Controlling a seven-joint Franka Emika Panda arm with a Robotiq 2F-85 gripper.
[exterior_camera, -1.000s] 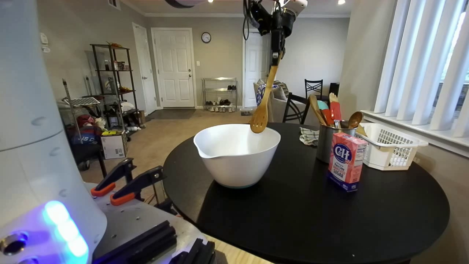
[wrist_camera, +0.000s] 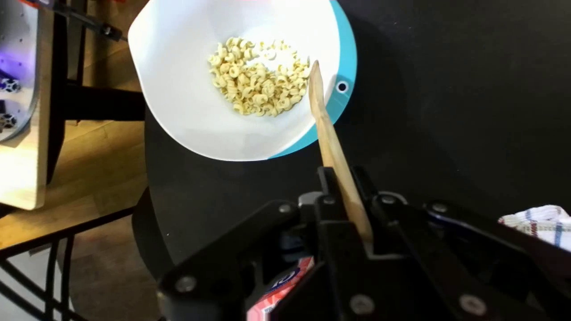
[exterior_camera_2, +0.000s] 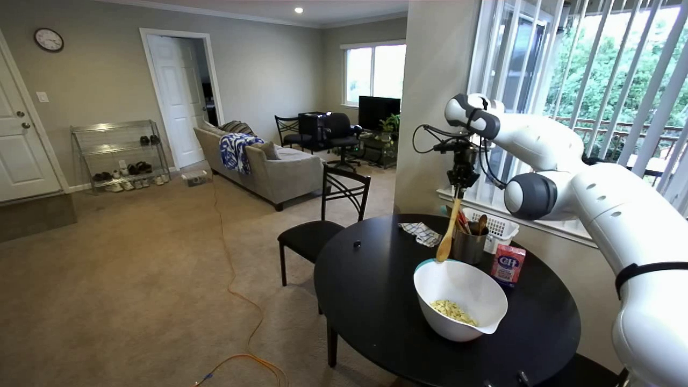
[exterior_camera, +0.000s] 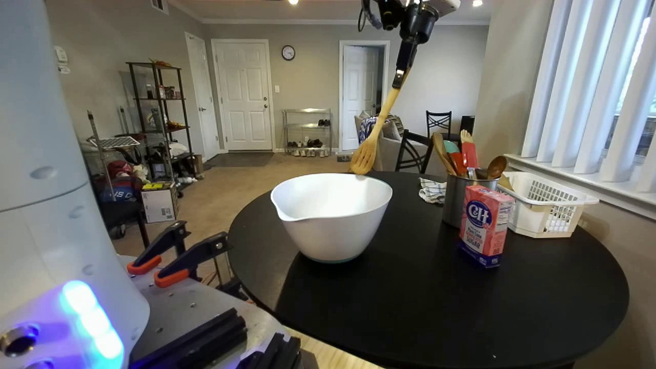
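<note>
In exterior view 1 my gripper [exterior_camera: 401, 77] is shut on the handle of a wooden slotted spoon [exterior_camera: 370, 147], which hangs tilted with its head down and to the left. The spoon's head is at the back rim of a white mixing bowl [exterior_camera: 332, 215]; whether they touch I cannot tell. Seen from the wrist, the spoon [wrist_camera: 332, 133] runs from between my fingers to the blue-edged side of the bowl [wrist_camera: 187, 117]. Pale dry pasta [wrist_camera: 254, 83] lies on the bowl's bottom.
A pink sugar box [exterior_camera: 484, 224] stands right of the bowl. Behind it are a metal utensil holder [exterior_camera: 455, 200] and a white basket [exterior_camera: 547, 206]. A checkered cloth [exterior_camera_2: 420, 233] lies toward the back. The table's [exterior_camera: 406, 307] front half is bare.
My gripper has moved to the right in exterior view 1, still gripping the spoon. The spoon leans more, and its head has risen slightly. The bowl has stayed put.
</note>
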